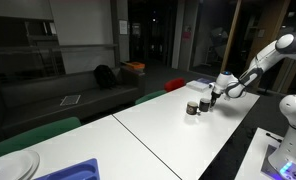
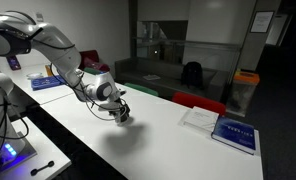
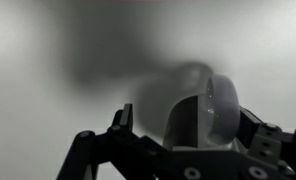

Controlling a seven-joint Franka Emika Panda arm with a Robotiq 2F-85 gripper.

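Two small cups stand close together towards the right end of the white table: a nearer cup (image 1: pixel 192 108) and a darker cup (image 1: pixel 205 105) beside it. My gripper (image 1: pixel 215 98) is low at the table, right by the darker cup. In the wrist view, a grey cup (image 3: pixel 223 108) with a curved pale wall and a dark side lies in the gap between my spread fingers, nearer the right one. Whether a finger touches it cannot be told. From the other side, a cup (image 2: pixel 122 117) shows just under the gripper, partly covered by it.
The white table (image 1: pixel 138 135) is broad and mostly bare. At the left end are white plates (image 1: pixel 13 165) and a blue tray (image 1: pixel 73 172). A white book (image 2: pixel 200 118) and a blue book (image 2: pixel 234 132) lie at the other end.
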